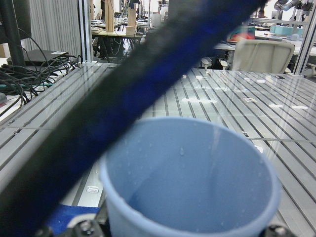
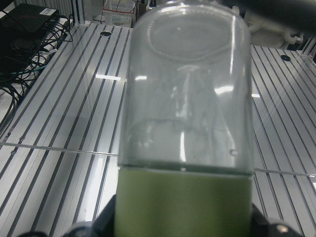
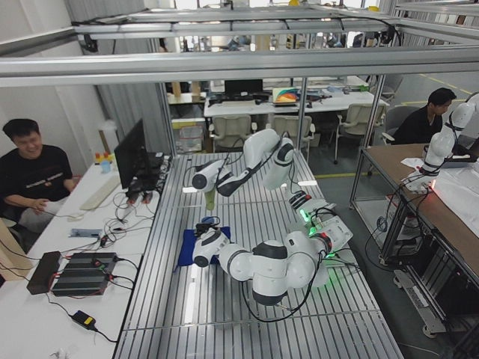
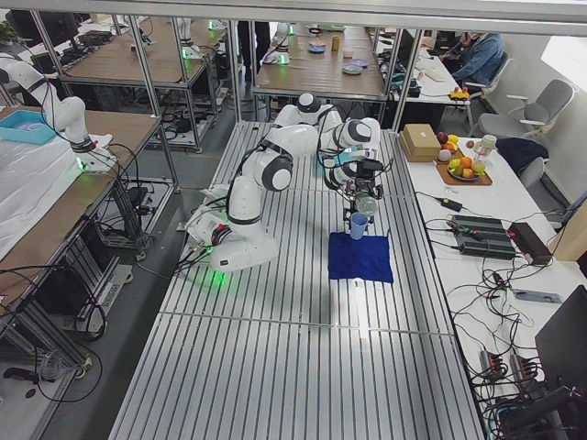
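A light blue cup [image 4: 359,226] [image 1: 192,187] is upright over the dark blue cloth [image 4: 360,261] [image 3: 189,247]; my left gripper is shut on it. My right gripper is shut on a clear bottle [image 4: 366,205] [image 2: 185,98] with a pale green band around it, held above and near the cup. The gripper fingers are mostly hidden behind cup and bottle in the wrist views. Whether the cup touches the cloth is unclear.
The slatted metal table [image 4: 275,367] is clear around both arms. Alongside is a white desk [image 3: 60,321] with a monitor [image 3: 132,153], cables and boxes; a seated person [image 3: 34,179] is beside it. Metal frame bars [image 3: 239,66] run overhead.
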